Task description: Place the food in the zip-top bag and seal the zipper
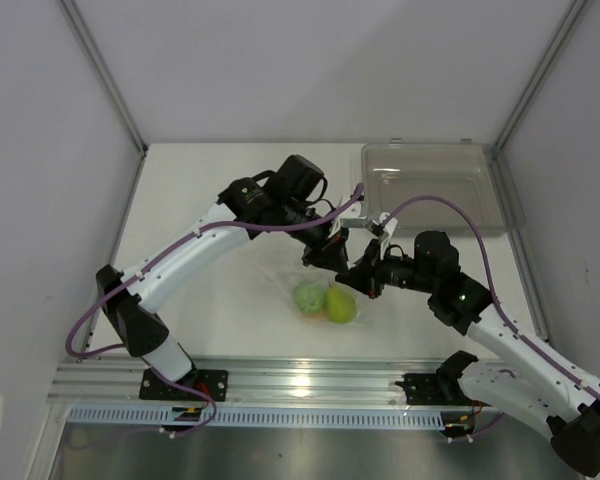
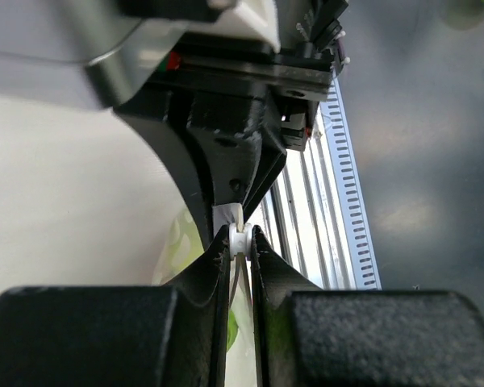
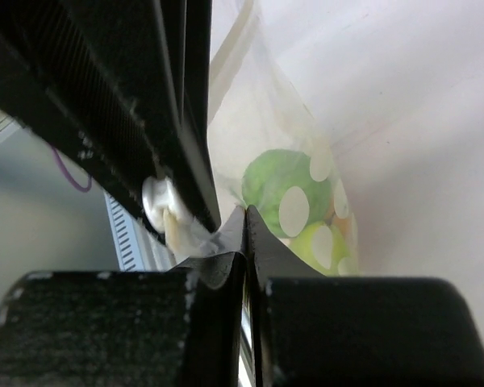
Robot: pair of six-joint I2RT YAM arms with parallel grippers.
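The clear zip top bag [image 3: 266, 105] lies below both grippers, with a green food piece [image 1: 310, 297], a yellow-green one [image 1: 341, 305] and an orange one [image 3: 340, 198] inside. In the left wrist view, my left gripper is shut on the white zipper slider [image 2: 239, 235] at the bag's top edge. Close beside it, my right gripper is shut on a thin fold of the bag's film, seen at its fingertips. From above, the arms hide most of the bag's mouth, and whether the zipper is closed cannot be told.
An empty clear bin [image 1: 435, 185] stands at the back right of the white table. A metal rail [image 1: 300, 375] runs along the front edge. The left part of the table [image 1: 180, 190] is bare, while the two grippers leave almost no room between them.
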